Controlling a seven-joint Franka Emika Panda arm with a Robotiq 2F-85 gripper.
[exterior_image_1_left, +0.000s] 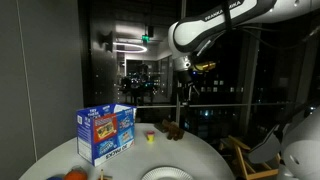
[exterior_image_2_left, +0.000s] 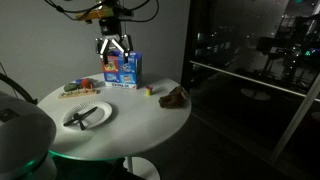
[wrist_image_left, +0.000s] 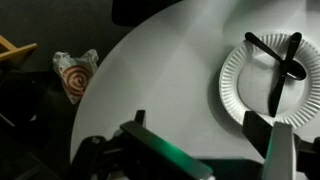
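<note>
My gripper hangs high above the white round table (wrist_image_left: 160, 75), its fingers spread wide and nothing between them. In exterior view 2 the gripper (exterior_image_2_left: 115, 46) appears in front of the upper part of a blue and red box (exterior_image_2_left: 124, 70). A white paper plate (wrist_image_left: 232, 90) lies to the right in the wrist view. Black plastic cutlery (wrist_image_left: 290, 64), including a spoon and a knife, rests crossed on it. Exterior view 1 shows the gripper (exterior_image_1_left: 184, 94) well clear of the tabletop.
A small yellow and red item (exterior_image_2_left: 149, 91) and a crumpled brown thing (exterior_image_2_left: 174, 97) lie right of the box. Several colourful items (exterior_image_2_left: 86, 84) sit left of it. Beyond the table edge is a printed bag (wrist_image_left: 75, 75). Bare tabletop lies between plate and brown thing.
</note>
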